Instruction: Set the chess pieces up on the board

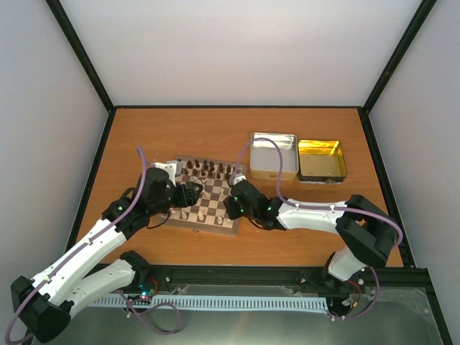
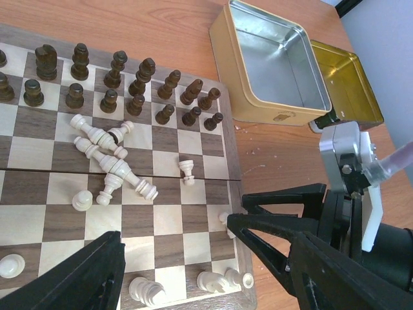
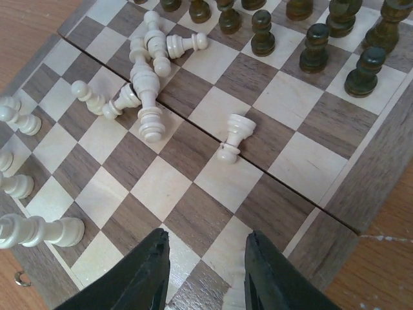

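The chessboard has dark pieces standing in rows at the back. Several white pieces lie tipped in a heap near the middle; another white pawn lies apart. White pieces stand along the near edge. My left gripper is over the board's left-middle; only its dark fingers show at the bottom of its wrist view. My right gripper is low at the board's right edge, its fingers apart, with a white piece partly hidden at the right finger.
A silver tin and a gold tin sit behind the right arm, right of the board. Bare table lies at the back left and in front of the board.
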